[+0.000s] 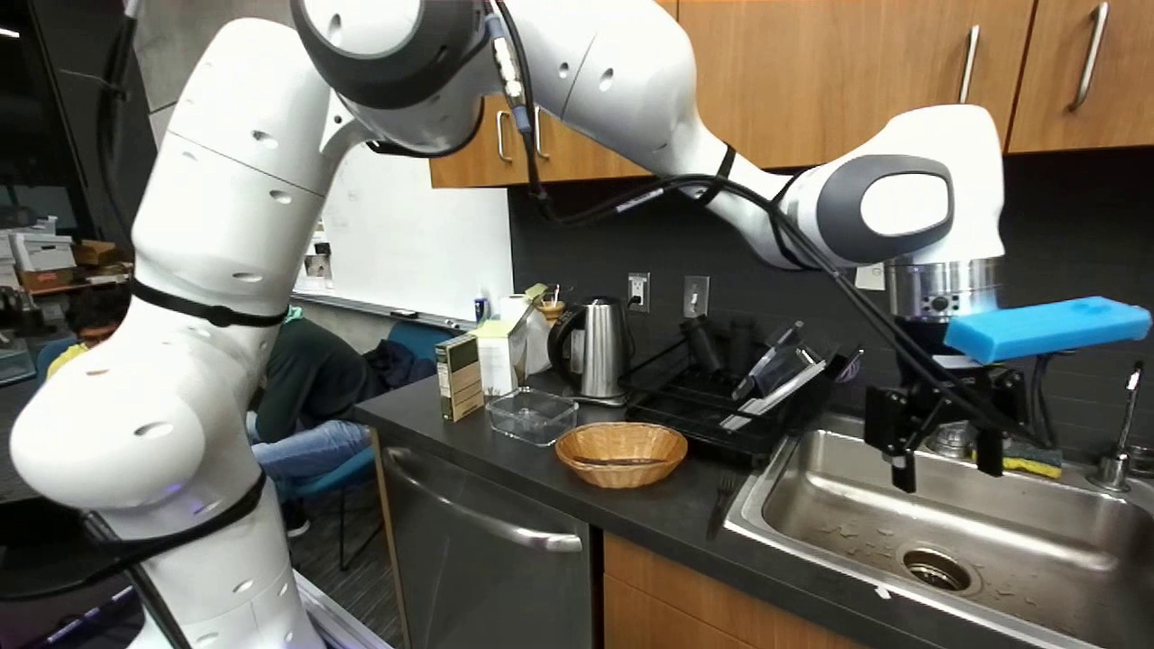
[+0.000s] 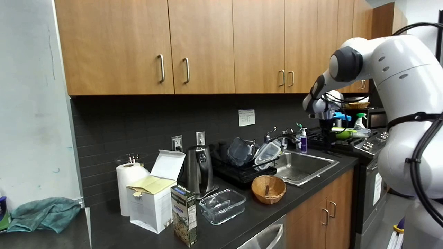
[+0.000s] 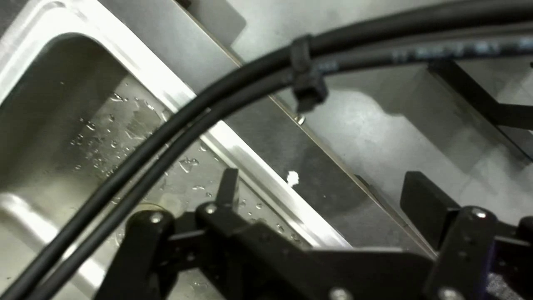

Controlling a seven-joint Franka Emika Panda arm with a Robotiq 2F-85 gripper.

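My gripper (image 1: 938, 470) hangs over the sink (image 1: 806, 508) in exterior view 1, its fingers spread apart with nothing between them. In the wrist view the open gripper spans the sink's front rim and the dark counter edge. A wicker basket (image 1: 622, 454) rests on the counter left of the sink, with something dark lying inside; exterior view 2 shows the same basket (image 2: 269, 189). Between basket and sink a dark fork (image 1: 721, 499) lies on the counter.
A glass container (image 1: 533, 415), a box (image 1: 461, 377) and a kettle (image 1: 601, 348) stand left of the basket. The dish rack (image 2: 245, 170) is behind it. A faucet (image 1: 1114, 465) rises at the sink's back right. Cables (image 3: 200, 107) cross the wrist view.
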